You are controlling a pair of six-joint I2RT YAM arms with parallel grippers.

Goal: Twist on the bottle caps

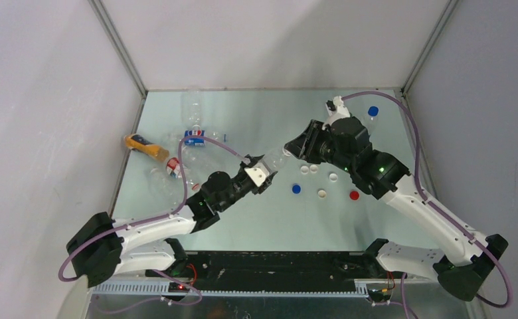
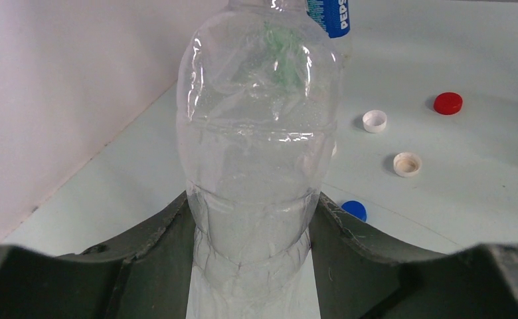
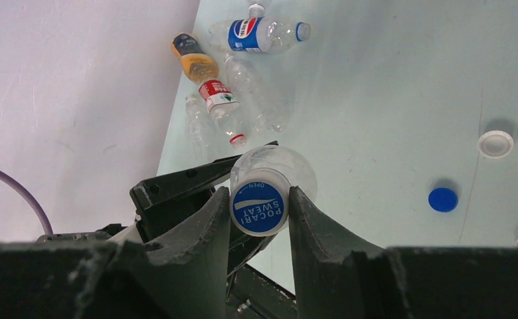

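Observation:
A clear plastic bottle (image 2: 256, 133) is held tilted in mid-air, my left gripper shut round its body, as the left wrist view shows. My right gripper is shut on a white cap with a blue Pocari Sweat top (image 3: 258, 206), at the bottle's mouth. I cannot tell how far the cap is screwed on. Loose caps lie on the table: blue (image 1: 296, 189), red (image 1: 354, 195) and several white ones (image 1: 321, 193).
Several bottles lie at the table's left, including an orange one (image 1: 143, 145) and a Pepsi one (image 3: 246, 34). A blue-capped bottle (image 1: 371, 117) is at the back right, partly behind my right arm. The front middle is clear.

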